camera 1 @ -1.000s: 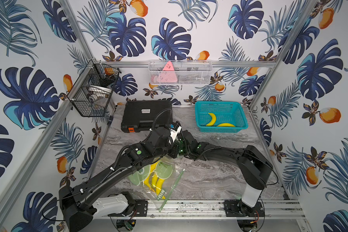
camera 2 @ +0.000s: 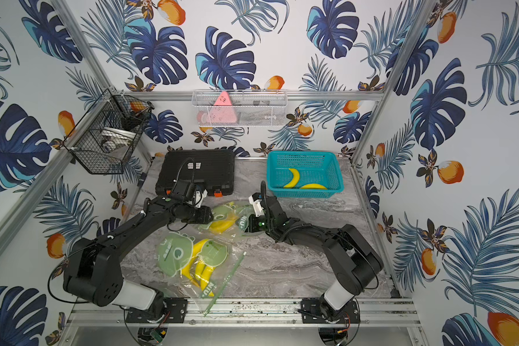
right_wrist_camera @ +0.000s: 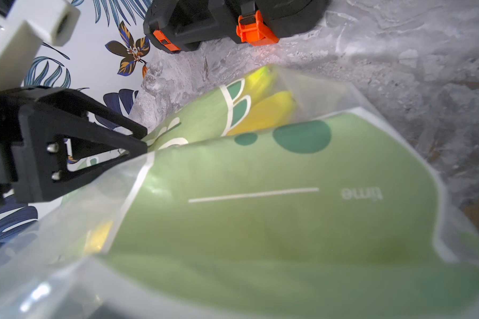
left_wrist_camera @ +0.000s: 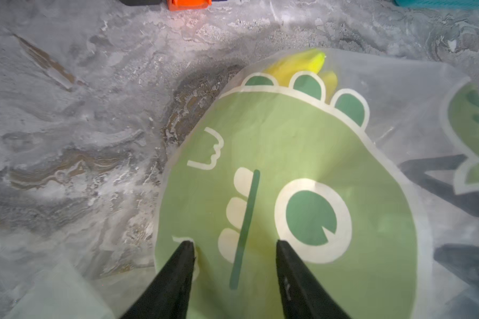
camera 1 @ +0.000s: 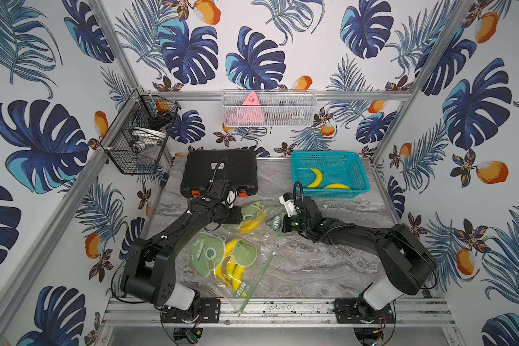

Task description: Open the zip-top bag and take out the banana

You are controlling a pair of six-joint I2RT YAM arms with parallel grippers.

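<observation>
A clear zip bag (camera 1: 260, 212) with green dinosaur print lies between both grippers, yellow bananas (camera 1: 249, 225) inside it. In the left wrist view the print (left_wrist_camera: 271, 154) fills the middle, and the bananas' ends show behind the plastic. Over this bag my left gripper stands open, its fingers (left_wrist_camera: 181, 271) parted with nothing held between them. My right gripper (camera 1: 285, 223) is open at the bag's right end; its fingers are hidden in its own wrist view, where the bag (right_wrist_camera: 260, 212) fills the front and the left gripper's black frame (right_wrist_camera: 79, 146) shows.
A second zip bag (camera 1: 204, 256) with several bananas lies nearer, its green zip strip (camera 1: 257, 282) slanting along the right. A teal basket (camera 1: 360, 187) holds two bananas at the back right. A black case (camera 1: 220, 167) stands behind the left arm. The right front table is clear.
My left gripper has drawn back left, away from my right gripper. The right one has shifted slightly right. The bag with the bananas now shows between the arms.
</observation>
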